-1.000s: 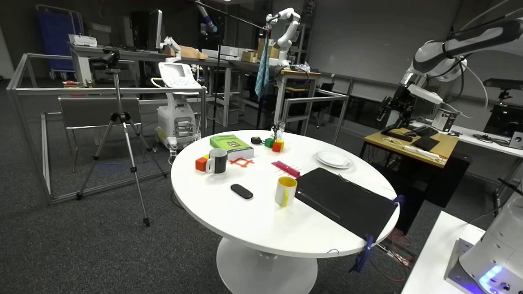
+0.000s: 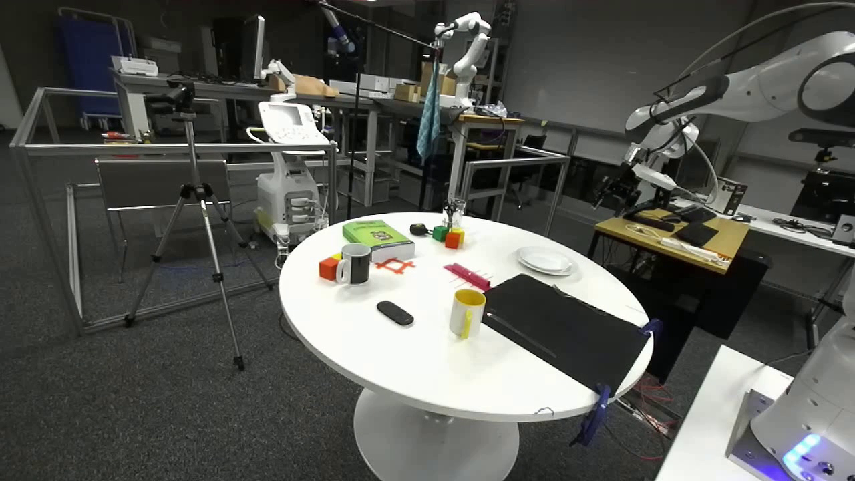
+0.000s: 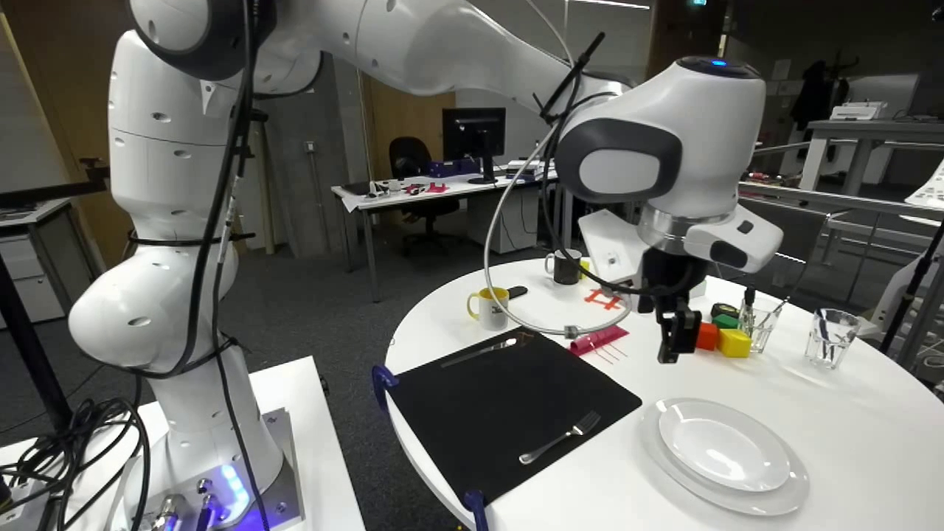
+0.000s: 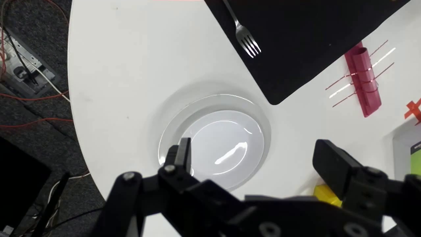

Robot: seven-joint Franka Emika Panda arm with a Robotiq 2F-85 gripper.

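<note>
My gripper stands open above the table, nothing between its fingers. In the wrist view, a small white plate (image 4: 213, 138) lies on a larger one (image 4: 173, 130), partly covered by one finger. From exterior view 2 the gripper (image 3: 674, 341) points down, clear of the tabletop, with the stacked plates (image 3: 726, 442) nearer that camera. A fork (image 3: 566, 438) and a knife (image 3: 482, 351) rest on the black mat (image 3: 522, 398).
Cubes, including a yellow one (image 3: 733, 344), sit near two glasses with utensils (image 3: 830, 341). A yellow-white mug (image 2: 466, 312), a black mug (image 2: 354, 263), a green book (image 2: 377, 235), a pink holder (image 2: 468, 276) and a dark remote (image 2: 395, 312) occupy other spots. Blue clamps (image 2: 593, 417) grip the table edge.
In exterior view 1 my arm and gripper have shifted left, toward the table. The objects on the table stay where they were.
</note>
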